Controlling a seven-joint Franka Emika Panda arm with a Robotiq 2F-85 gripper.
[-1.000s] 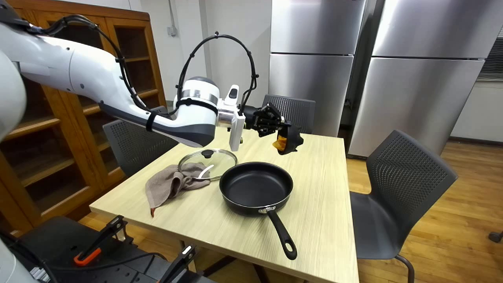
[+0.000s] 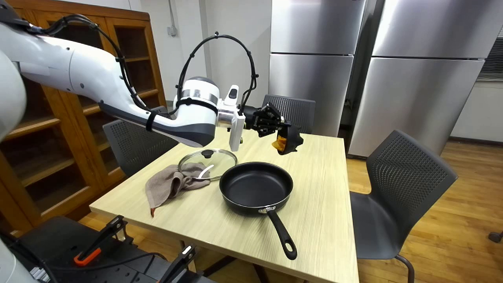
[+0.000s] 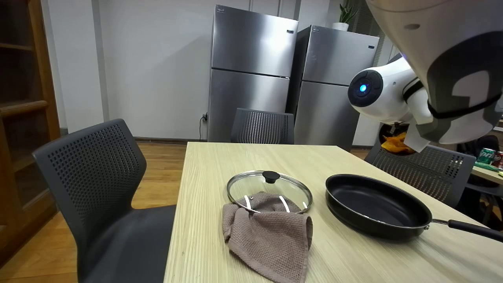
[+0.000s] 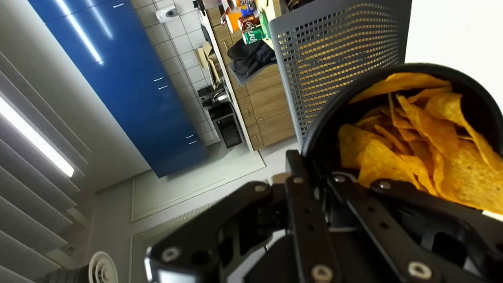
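Observation:
My gripper is shut on the rim of a dark bowl (image 2: 292, 139), which it holds tilted above the far part of the table. Orange tortilla chips (image 4: 419, 141) fill much of the bowl in the wrist view and show at its mouth in both exterior views. Below and nearer in exterior view 1, a black frying pan (image 2: 256, 184) sits empty on the table, its handle toward the front edge. To its left, a glass lid (image 3: 283, 188) with a black knob rests partly on a crumpled brown towel (image 3: 278, 238).
The pale wooden table (image 2: 320, 207) has bare room right of the pan and behind it. Grey chairs stand around it, one at the right side (image 2: 401, 184). A red-tipped object (image 2: 153, 212) pokes out by the towel.

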